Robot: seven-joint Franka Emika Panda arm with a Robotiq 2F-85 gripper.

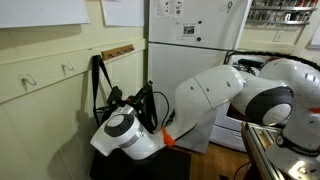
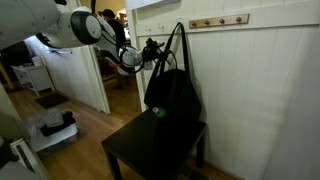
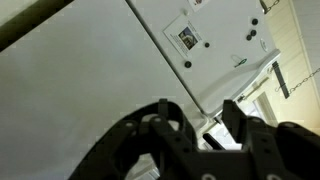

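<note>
A black bag (image 2: 178, 98) hangs by a long strap (image 2: 184, 42) against the white wall, its lower part over a black table. My gripper (image 2: 154, 48) is beside the upper part of the straps, left of the bag in exterior view 2. In exterior view 1 the gripper (image 1: 128, 100) is dark against the bag, and its fingertips are hard to make out. From the wrist, a dark strap loop (image 3: 150, 110) arches up between the two blurred fingers of the gripper, which stand apart. Whether the strap touches them is unclear.
A wooden peg rail (image 2: 222, 19) runs along the wall above. The black table (image 2: 155, 148) stands below, mostly bare at its front. A white fridge (image 1: 185, 70) is behind the arm. Clothing (image 2: 50, 130) lies at the left.
</note>
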